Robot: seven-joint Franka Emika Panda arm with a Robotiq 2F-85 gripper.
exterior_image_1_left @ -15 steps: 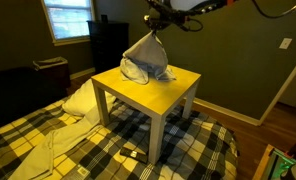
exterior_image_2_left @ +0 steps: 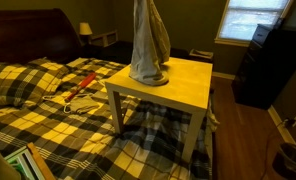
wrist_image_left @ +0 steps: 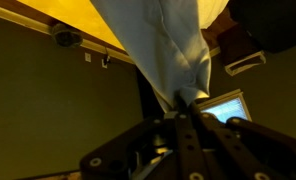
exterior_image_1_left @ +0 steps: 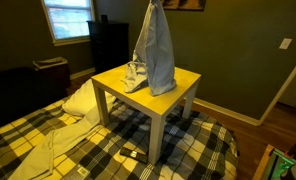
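Note:
A pale grey-blue cloth (exterior_image_1_left: pixel 154 58) is stretched upward from the white table (exterior_image_1_left: pixel 186 84), its lower folds still touching the tabletop. In exterior view 2 the same cloth (exterior_image_2_left: pixel 148 45) runs up past the top edge of the picture. My gripper is shut on a bunched end of the cloth, which fans out from the fingertips in the wrist view. Both exterior views leave the gripper out, above their top edges.
The table stands on a plaid blanket (exterior_image_1_left: pixel 108 155). Other pale fabric (exterior_image_1_left: pixel 66 145) lies to its left. A dark dresser (exterior_image_1_left: pixel 110 45) stands by the window. Most of the tabletop around the cloth is bare.
My gripper has risen out of exterior view 1, drawing the cloth up from a low, slanted heap into a tall, narrow hang. The table has stayed put.

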